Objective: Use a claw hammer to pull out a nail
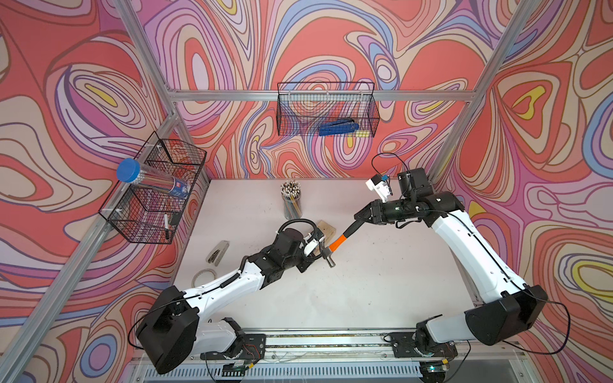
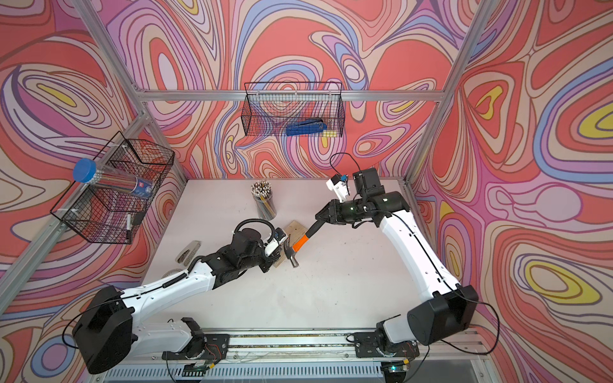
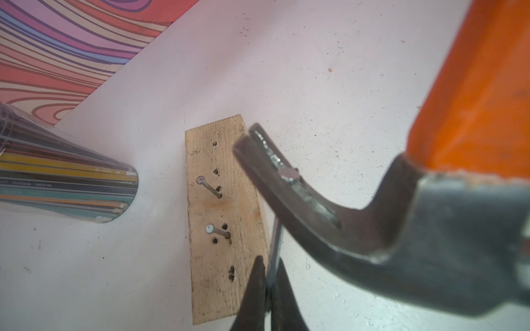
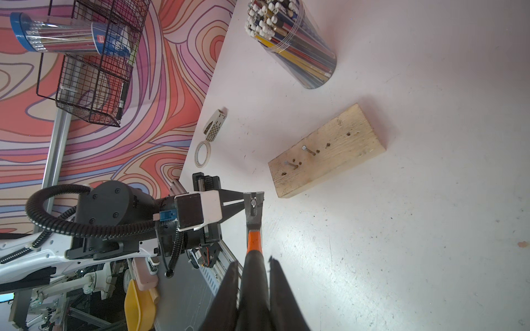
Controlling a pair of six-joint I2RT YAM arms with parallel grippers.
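Above the table, my right gripper is shut on the black handle of an orange-and-black claw hammer (image 1: 336, 244). In the left wrist view the hammer's grey claw points left, with a nail's head (image 3: 288, 175) lying in its slot. That nail's shaft (image 3: 275, 242) runs down from the claw to between the tips of my left gripper, which is shut on it. Below and beyond, a wooden block (image 3: 215, 281) lies on the table. Two other nails stand tilted in it, a pinkish one (image 3: 208, 187) and a silver one (image 3: 217, 230), among several holes.
A clear jar of pencils (image 4: 298, 49) stands behind the block. A grey stapler-like tool (image 1: 217, 252) and a tape ring (image 1: 204, 277) lie at the table's left. Wire baskets (image 1: 328, 111) hang on the frame. The table's right and front are free.
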